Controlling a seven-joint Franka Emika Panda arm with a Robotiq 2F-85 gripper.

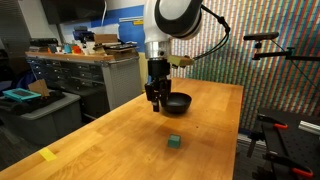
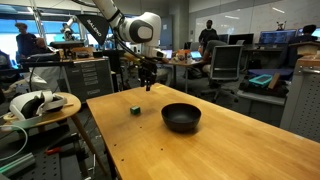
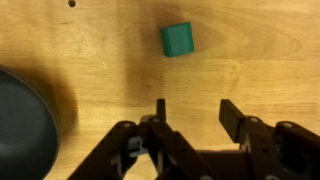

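A small green block (image 1: 174, 141) lies alone on the wooden table; in the wrist view the same block (image 3: 178, 39) shows ahead of the fingertips, right of centre. The black bowl (image 1: 178, 102) stands behind it, and its rim (image 3: 50, 105) enters the wrist view at the left. My gripper (image 1: 158, 103) hangs above the table near the bowl's left side. In the wrist view the gripper has its fingers spread apart, with only bare wood between them. The bowl's inside looks empty in the second exterior view.
Plenty of bare table (image 2: 215, 145) surrounds the block and bowl. A yellow tape mark (image 1: 47, 154) is on the table's left part. An office chair (image 2: 227, 65) and workbenches stand beyond the table.
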